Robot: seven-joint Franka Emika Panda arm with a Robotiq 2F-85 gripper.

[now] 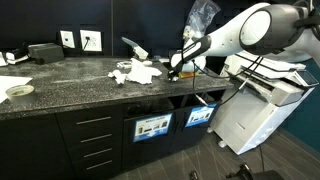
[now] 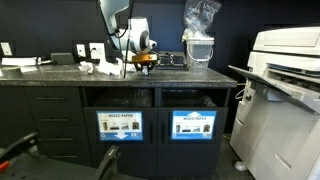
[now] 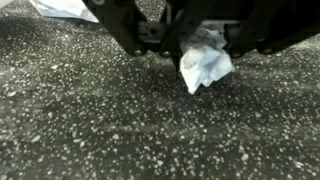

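A crumpled piece of white paper (image 3: pixel 206 66) sits between the dark fingers of my gripper in the wrist view. Whether the fingers press on it is unclear, since the arm's parts cover the contact. Speckled dark countertop (image 3: pixel 150 130) lies below. From outside, my gripper (image 1: pixel 173 75) is low over the counter near its front edge, right of a pile of crumpled white paper (image 1: pixel 137 72). The second exterior view has the gripper (image 2: pixel 146 70) at the counter's front, above the left bin opening (image 2: pixel 118 98).
Two open bins with blue-and-white "mixed paper" labels (image 2: pixel 120 125) are under the counter. A tape roll (image 1: pixel 20 91) rests at the left. At the right stands a white machine (image 2: pixel 277 115) with a protruding tray. The counter's left middle is mostly clear.
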